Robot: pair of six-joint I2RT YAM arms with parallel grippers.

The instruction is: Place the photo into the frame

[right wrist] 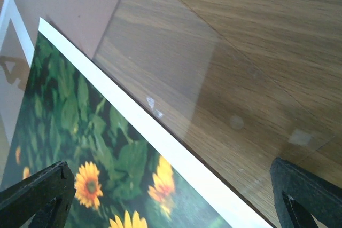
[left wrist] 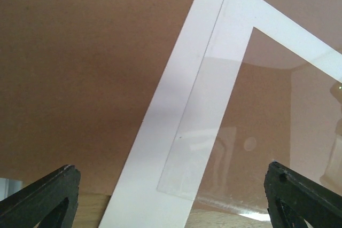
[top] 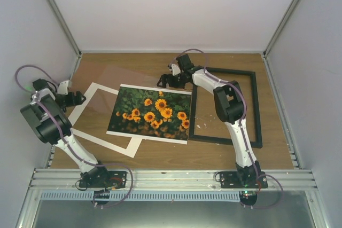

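A sunflower photo (top: 147,115) with a white border lies flat on the table, its left part over a white mat (top: 96,141). To its right is the dark picture frame (top: 257,105), bare wood showing inside it. My left gripper (top: 80,98) is open at the far left by the mat's edge; the white mat (left wrist: 155,116) and a clear sheet (left wrist: 256,126) show below its fingers. My right gripper (top: 165,81) stands open near the photo's top edge. In the right wrist view the photo (right wrist: 107,132) runs diagonally beneath the fingers, with nothing held.
A brown backing board (left wrist: 96,68) lies under the mat's left side. Another transparent sheet (top: 125,77) extends behind the photo. Bare table (top: 160,158) shows in front of the photo, and the left wall is close to my left arm.
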